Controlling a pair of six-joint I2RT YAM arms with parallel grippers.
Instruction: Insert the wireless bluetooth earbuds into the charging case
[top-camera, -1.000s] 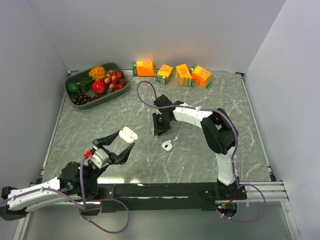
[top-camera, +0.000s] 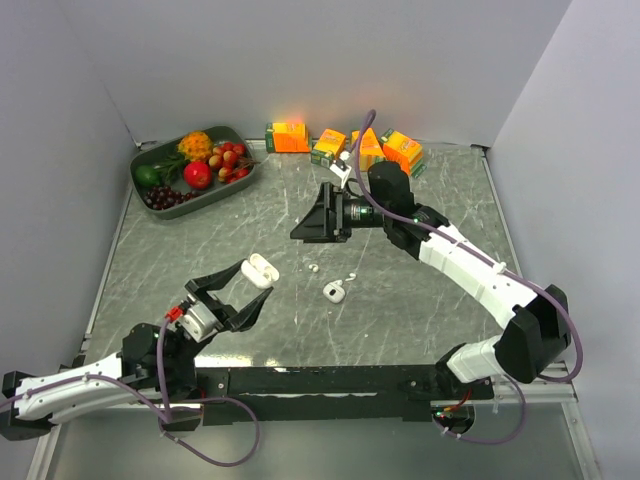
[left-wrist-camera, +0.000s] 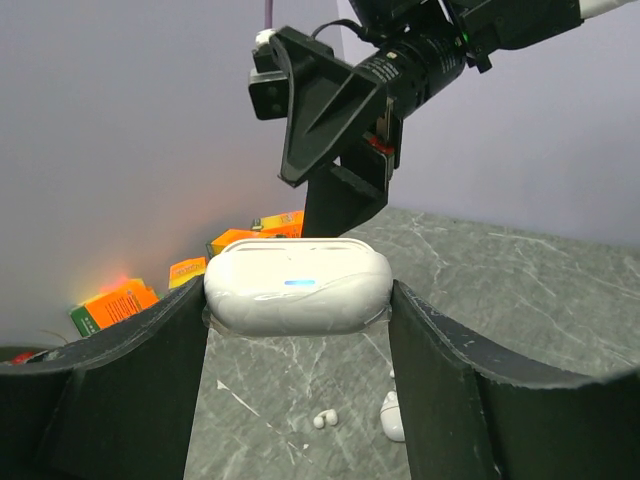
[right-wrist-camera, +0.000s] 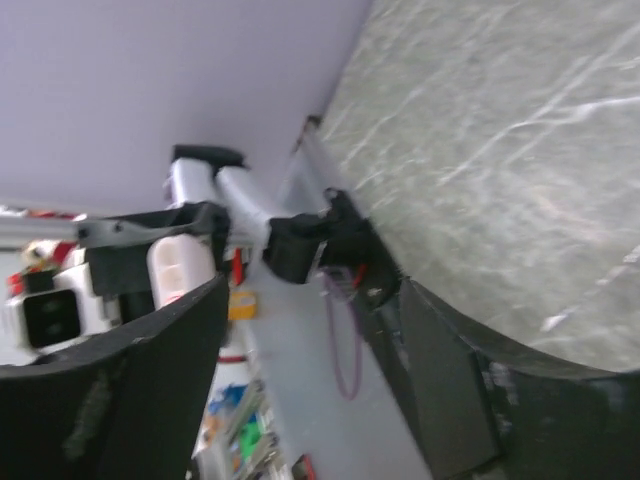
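Note:
A white charging case (top-camera: 262, 269) is gripped by my left gripper (top-camera: 256, 279), raised at the table's left front; in the left wrist view the case (left-wrist-camera: 298, 290) fills the gap between the gripper's fingers. My right gripper (top-camera: 302, 238) is up over the middle of the table. In the right wrist view its fingers (right-wrist-camera: 180, 345) stand apart with nothing seen between them. Small white earbuds (left-wrist-camera: 325, 419) lie close together on the table below. Another small white piece (top-camera: 351, 276) rests farther right, beside a second white, rounded case-like object (top-camera: 334, 291).
At the back left is a dark tray (top-camera: 165, 212) of fruit and vegetables. Several orange boxes (top-camera: 290, 137) line the back wall. Between the tray and the small white pieces the grey table (top-camera: 190, 245) is bare.
My right gripper has risen from beside the small earbuds and its arm has swung outward; the earbuds still lie there. My left gripper, holding the case, has barely shifted.

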